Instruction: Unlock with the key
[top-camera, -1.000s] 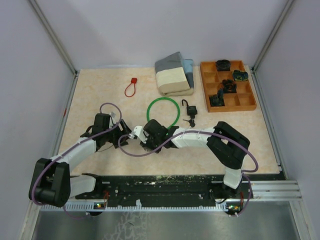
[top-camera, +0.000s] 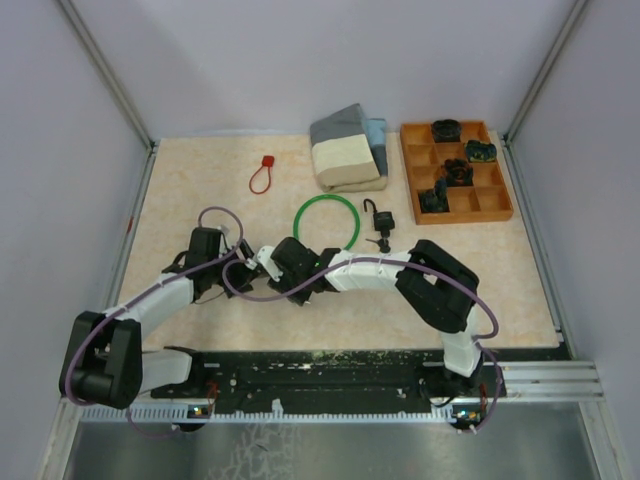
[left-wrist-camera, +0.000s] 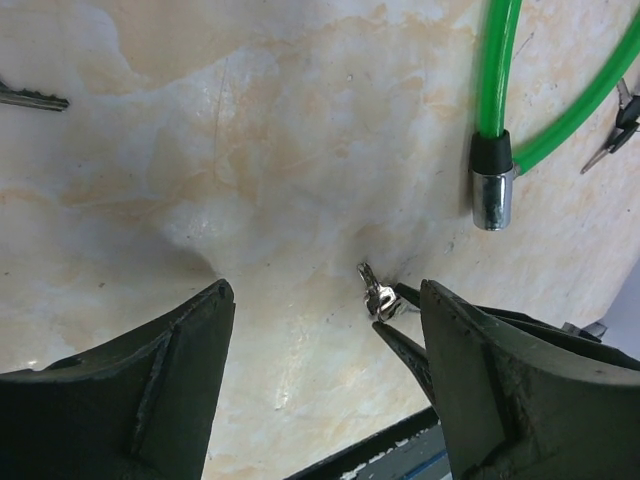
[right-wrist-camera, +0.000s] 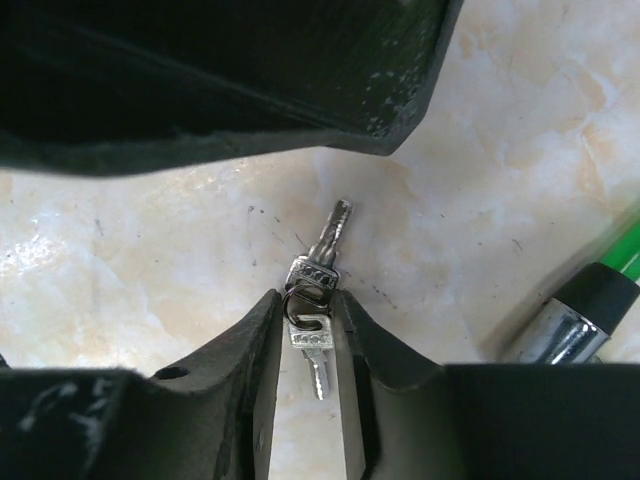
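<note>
A pair of silver keys on a ring (right-wrist-camera: 311, 272) lies on the marble-look table; my right gripper has its fingertips around it, part open or closing, hard to tell. The same keys (left-wrist-camera: 380, 302) show near the right gripper in the left wrist view. My left gripper hangs open above the table, nothing between its fingers. A green loop lock (left-wrist-camera: 492, 180) with a metal end lies close by. A black padlock (top-camera: 383, 222) with keys lies right of the loop.
A red loop lock (top-camera: 267, 163), a folded cloth (top-camera: 343, 160) and a wooden compartment tray (top-camera: 480, 200) sit at the back. Another key (left-wrist-camera: 30, 99) lies at the left edge of the left wrist view. The back left of the table is clear except for the red loop lock.
The right arm's wrist has shifted and turned slightly over the keys, most since one second ago. The left arm is almost unchanged.
</note>
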